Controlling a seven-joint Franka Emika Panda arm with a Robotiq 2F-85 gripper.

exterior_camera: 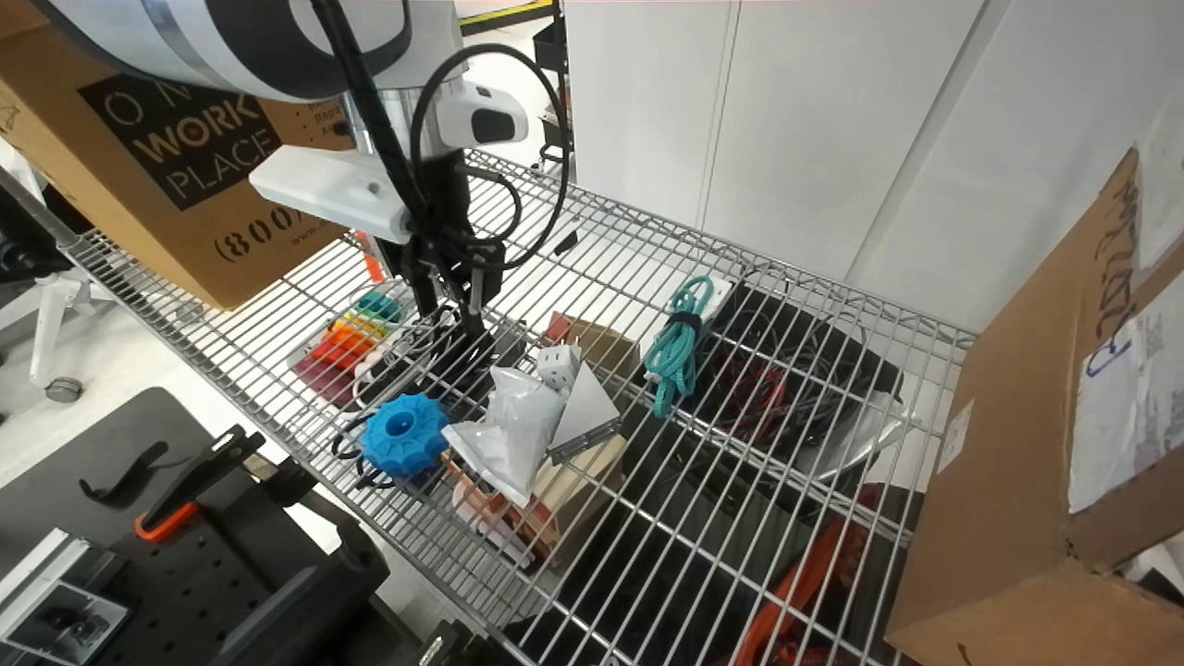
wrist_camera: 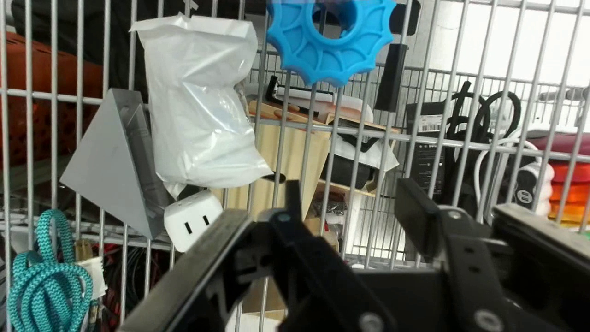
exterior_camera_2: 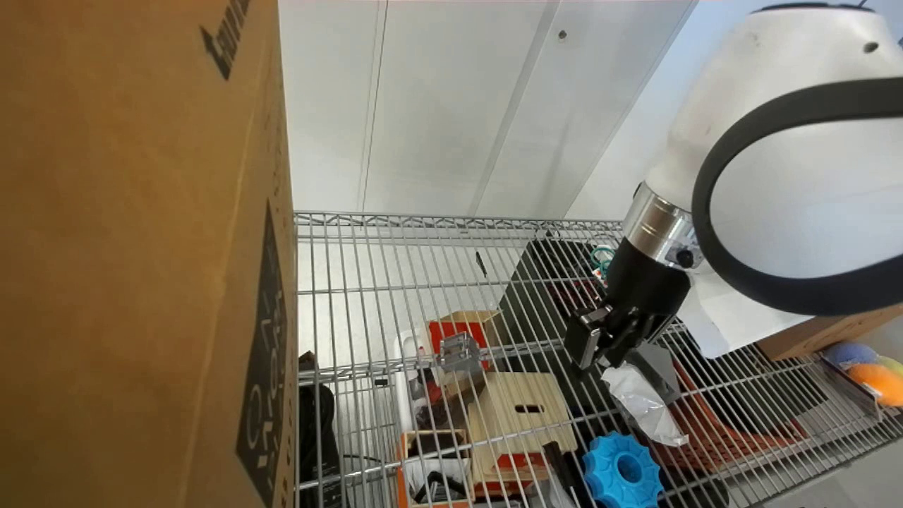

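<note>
A blue scalloped ring (exterior_camera: 406, 434) with a central hole rests on the wire shelf, towards its front edge. My gripper (exterior_camera: 449, 320) is above the shelf and behind the ring, apart from it. In the wrist view the gripper has its fingers spread, with only shelf wires and things beneath visible between them. The ring (wrist_camera: 287, 41) lies ahead of the fingertips at the top of that view, partly cut off. Beside it lie a crumpled white plastic bag (wrist_camera: 199, 105), a grey wedge (wrist_camera: 108, 163) and a white plug cube (wrist_camera: 192, 219).
A teal cord bundle (exterior_camera: 672, 353) lies farther along the wire shelf (exterior_camera: 710, 494). Large cardboard boxes (exterior_camera: 1032, 444) stand at both ends. Multicoloured items (exterior_camera: 344, 350) sit near the gripper on the left. Boxes and tools show through the wires from below.
</note>
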